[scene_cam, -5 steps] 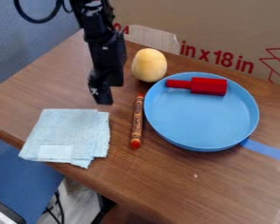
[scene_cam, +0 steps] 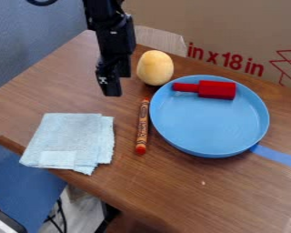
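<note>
The black gripper [scene_cam: 109, 84] hangs over the wooden table at the upper left, above the light blue folded cloth [scene_cam: 68, 141] and left of the yellow object [scene_cam: 155, 68]; whether its fingers are open or shut is hard to make out. A long orange-brown stick with a red end [scene_cam: 142, 126] lies between the cloth and a round blue plate [scene_cam: 211, 127]. A red object with a narrow handle [scene_cam: 215, 89] rests on the back part of the plate.
A cardboard box [scene_cam: 239, 36] stands behind the table. Blue tape [scene_cam: 275, 157] runs at the right. The table's left edge drops to blue material below. Bare wood is free at the left and front right.
The gripper has moved slightly upward in the view over the last second. The objects on the table have stayed in place.
</note>
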